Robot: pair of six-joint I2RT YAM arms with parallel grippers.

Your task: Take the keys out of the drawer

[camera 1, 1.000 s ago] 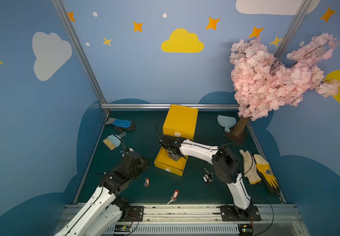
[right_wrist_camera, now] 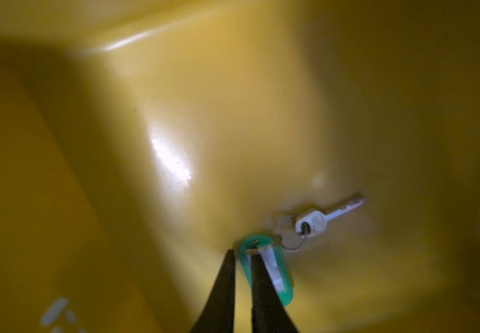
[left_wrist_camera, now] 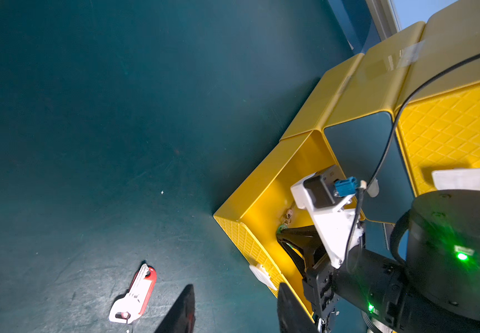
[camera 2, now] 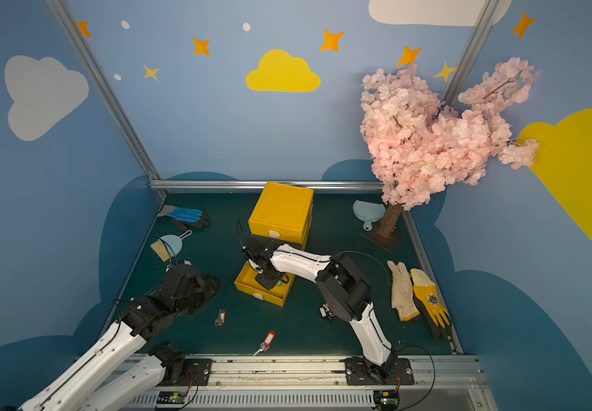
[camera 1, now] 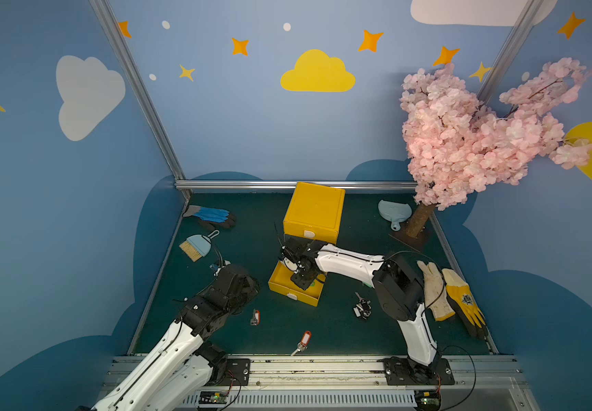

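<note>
The yellow drawer [camera 1: 281, 291] is pulled out, and on its floor lie a green key tag [right_wrist_camera: 288, 295] and a silver key [right_wrist_camera: 317, 223] joined by a ring. My right gripper reaches down into the drawer at the tag. A narrow gap separates its fingers; one finger [right_wrist_camera: 262, 294] crosses over the tag, most of which shows on that finger's right. Whether the tag is pinched is unclear. My left gripper is open and empty, above the table left of the drawer.
The yellow cabinet [camera 1: 313, 205] stands behind the drawer. On the table lie red-tagged keys [camera 1: 301, 342], another red-tagged set [camera 1: 255, 317] and dark keys [camera 1: 361, 307]. Gloves [camera 1: 464, 301] are at right; a brush [camera 1: 198, 244] is at left.
My right gripper has shifted lower in the drawer. The green tag has turned, and its key now points more sideways. The left arm barely moves.
</note>
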